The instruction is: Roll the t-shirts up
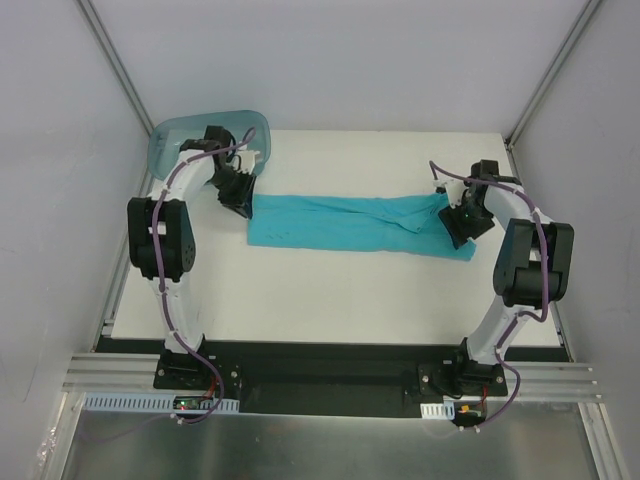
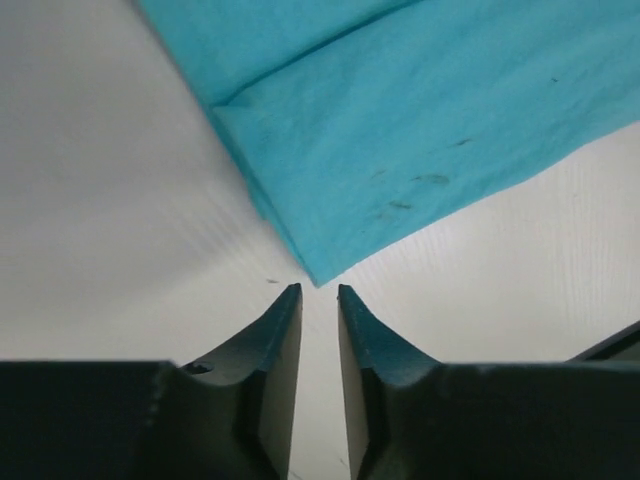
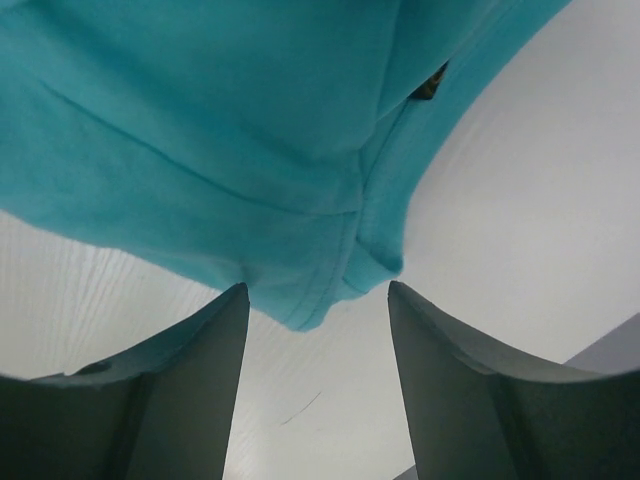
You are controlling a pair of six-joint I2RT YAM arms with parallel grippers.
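Note:
A turquoise t-shirt (image 1: 340, 230) lies as a long folded strip across the table, its right end wider and uneven. My left gripper is a little open at the strip's left end, just off the near corner of the cloth (image 2: 400, 150), with nothing between its fingers. At the other end, my right gripper stands wide open at the front right corner. There a folded tip of the shirt (image 3: 230, 230) reaches between the two fingertips, loose. In the top view the right arm hides part of the shirt's right end.
A pale blue-green basket (image 1: 172, 150) sits at the back left, partly behind the left arm. The white table (image 1: 340, 300) is otherwise bare in front of the shirt and also behind it.

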